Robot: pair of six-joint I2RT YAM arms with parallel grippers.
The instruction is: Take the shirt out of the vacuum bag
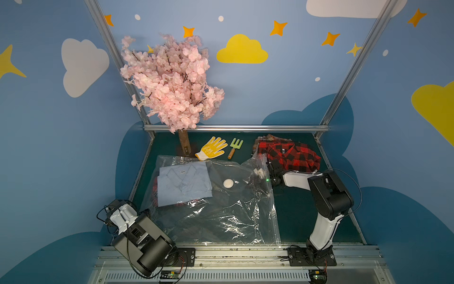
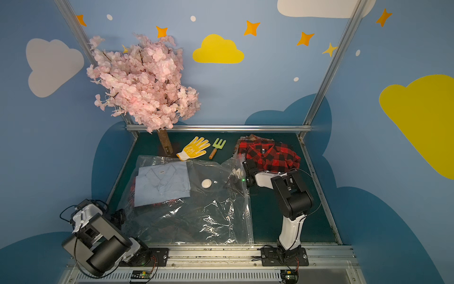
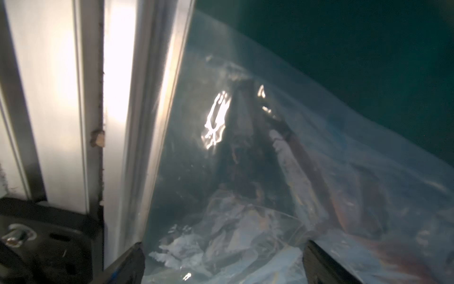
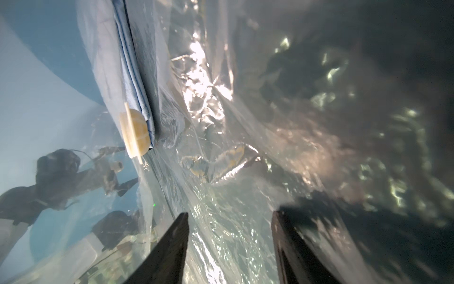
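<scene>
A folded light blue shirt [image 1: 184,183] lies in the clear vacuum bag [image 1: 236,213], on its left half, with red cloth showing beneath; a round white valve [image 1: 228,183] sits right of it. In the left wrist view my left gripper is open over the bag's corner at the front rail, nothing between its fingers. My right gripper is at the bag's right edge, its fingers apart among the plastic; whether any film is between them is unclear. The shirt's folded edge shows through the plastic in the right wrist view.
A red plaid pile [image 1: 288,156] lies at the back right. A yellow glove [image 1: 210,149], a small fork [image 1: 235,146] and a blossom tree [image 1: 184,142] stand or lie along the back. Bare mat [image 1: 307,213] shows right of the bag.
</scene>
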